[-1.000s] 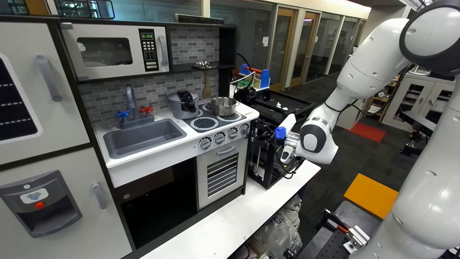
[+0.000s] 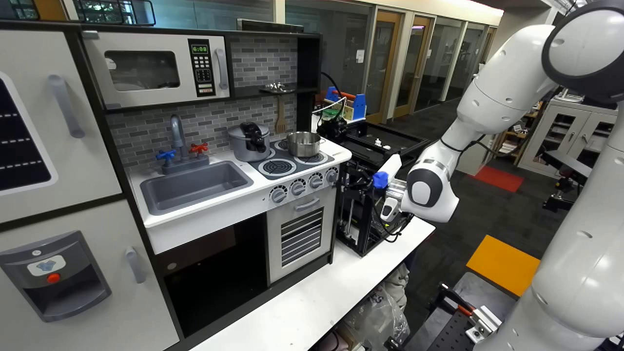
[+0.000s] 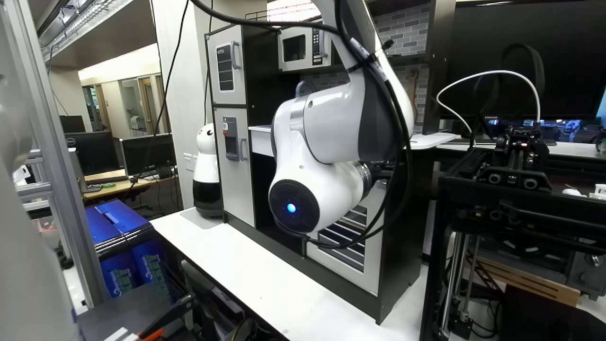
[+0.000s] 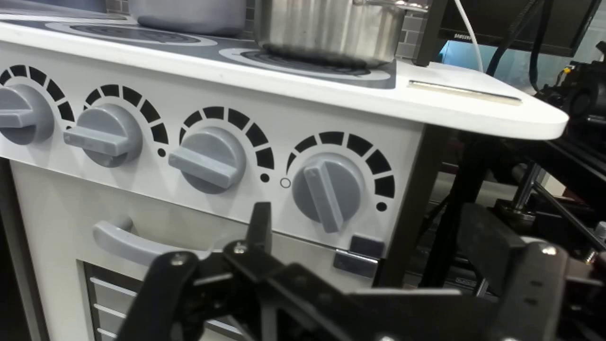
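Observation:
In the wrist view my gripper stands open in front of the toy stove, nothing between its fingers. Its left finger (image 4: pixel 261 224) shows below the gap between the two right-hand knobs; the other finger (image 4: pixel 488 238) is out past the stove's right side. The rightmost grey knob (image 4: pixel 328 190) appears between the fingers, its grip bar steeply upright. Left of it, the neighbouring knob (image 4: pixel 208 161) has its bar nearly level, as do the other knobs. Contact with the knob does not show. In the second exterior view, the arm hides the gripper.
A steel pot (image 2: pixel 304 144) and a grey lidded pot (image 2: pixel 249 142) stand on the stovetop. The oven door (image 2: pixel 302 234) with its handle (image 4: pixel 136 244) is closed below the knobs. A black printer frame (image 3: pixel 454 193) stands close on the right. White tabletop (image 2: pixel 281 319) lies clear in front.

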